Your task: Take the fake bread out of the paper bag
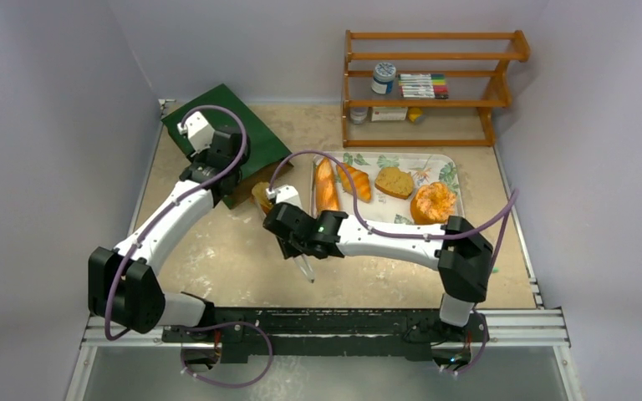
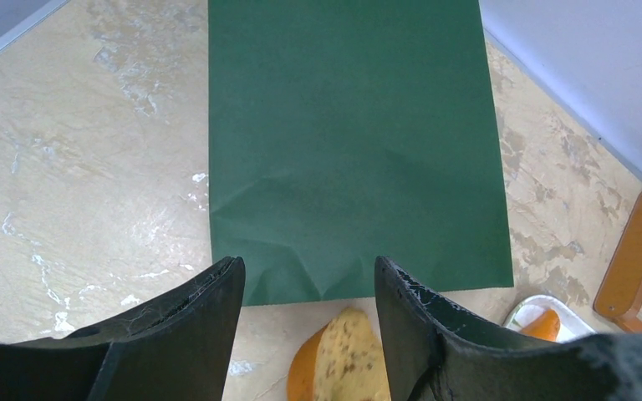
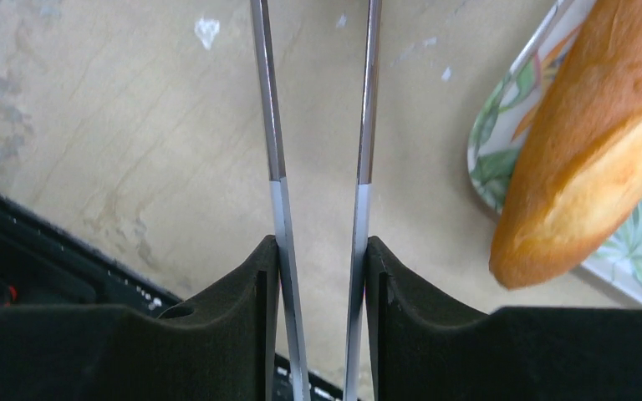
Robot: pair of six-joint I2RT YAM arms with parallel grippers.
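The green paper bag (image 1: 234, 125) lies tilted at the back left, its brown mouth facing front right. A slice-like fake bread (image 1: 261, 195) with a tan face shows just outside that mouth; in the left wrist view this bread (image 2: 347, 355) sits past the bag's edge, partly covered by a finger. My left gripper hovers over the bag, part open and empty. Shut on metal tongs (image 3: 282, 209), my right gripper is in front of the bag. The tongs' tips are out of the right wrist view, so their contact with the bread cannot be told.
A floral tray (image 1: 384, 159) at centre right carries several breads, including a long loaf (image 3: 593, 159) and a croissant (image 1: 354, 182). Behind it stands a wooden rack (image 1: 435, 104). Open table (image 1: 217, 259) lies at the front left.
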